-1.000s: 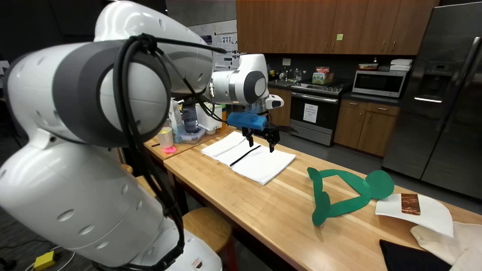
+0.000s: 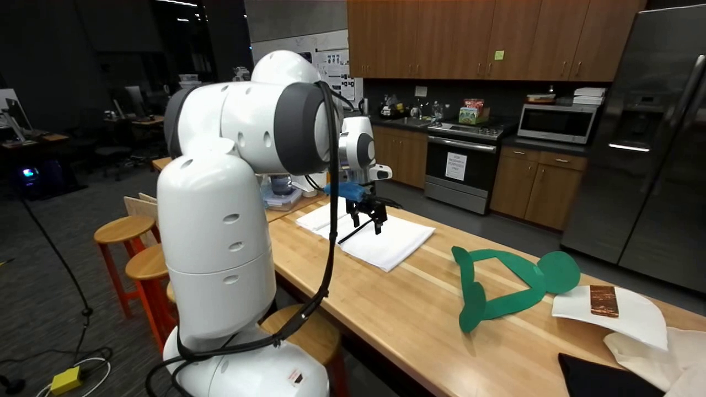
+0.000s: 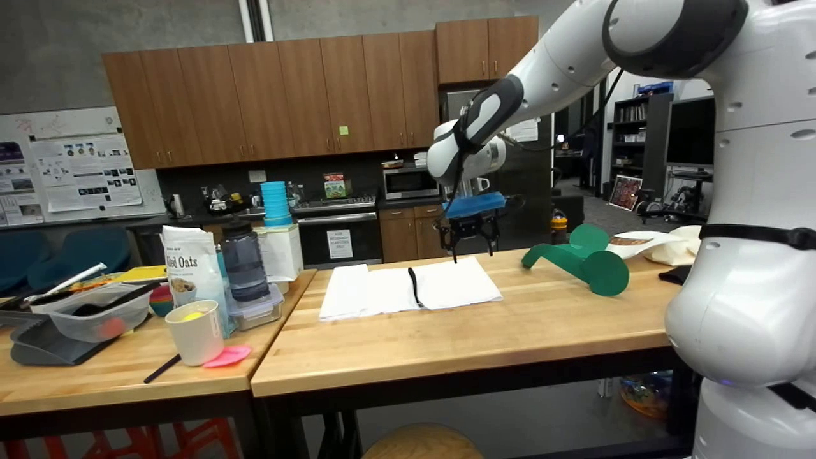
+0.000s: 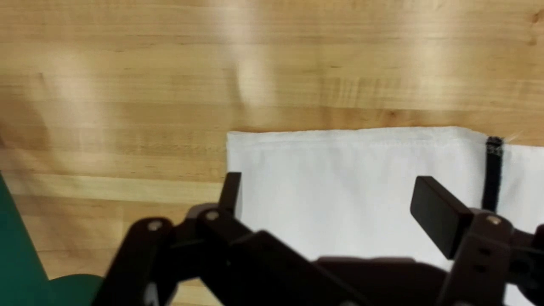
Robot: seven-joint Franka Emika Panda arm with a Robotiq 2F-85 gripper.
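A white cloth with a narrow black strip across it lies flat on the wooden table. Above the cloth hangs my gripper, its fingers wide apart and pointing down. The wrist view has the cloth between and beyond the fingers, its hem running level across the frame. Near the right finger runs the black strip. Nothing is held. How far the fingertips are above the cloth cannot be told exactly.
A green felt shape stands on the table, with a white curved piece bearing a copper patch and black cloth beyond. On the side table are a cup, a bottle and bins. The front tabletop is clear.
My arm has swung and the gripper has shifted left and a little back over the cloth in exterior view 1. The cloth and the green shape stay put.
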